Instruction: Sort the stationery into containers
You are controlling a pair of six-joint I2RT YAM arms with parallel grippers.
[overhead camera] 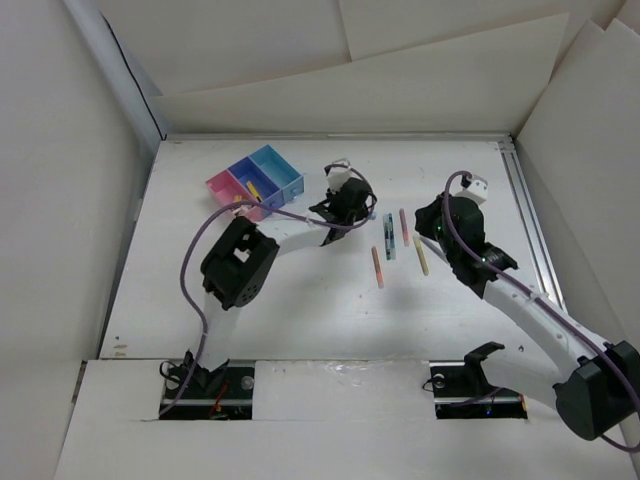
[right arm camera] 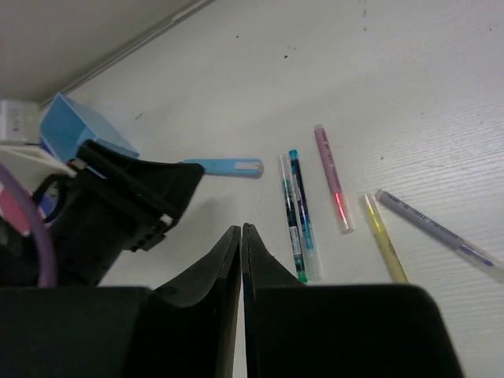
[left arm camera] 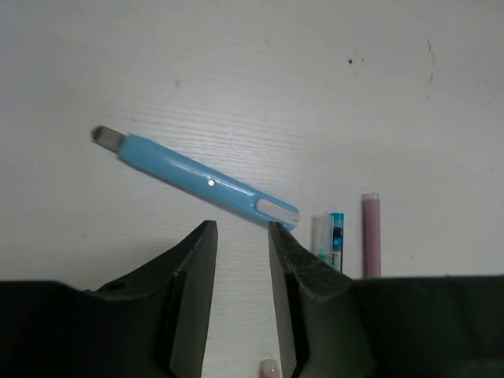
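My left gripper hangs over a light-blue cutter (left arm camera: 197, 177), its fingers a little apart with nothing between them. My right gripper is over the right side, its fingers close together. Two blue-and-clear pens (overhead camera: 389, 236) lie side by side, with a pink pen (overhead camera: 405, 227), a yellow pen (overhead camera: 420, 254), a grey pen (right arm camera: 433, 228) and an orange pen (overhead camera: 377, 267) around them. A pink and blue divided container (overhead camera: 281, 192) stands at the back left, something yellow inside.
The table (overhead camera: 290, 310) is clear toward the front. The left arm reaches across the middle, near the right arm. Walls and a metal rail (overhead camera: 530, 220) border the back and right.
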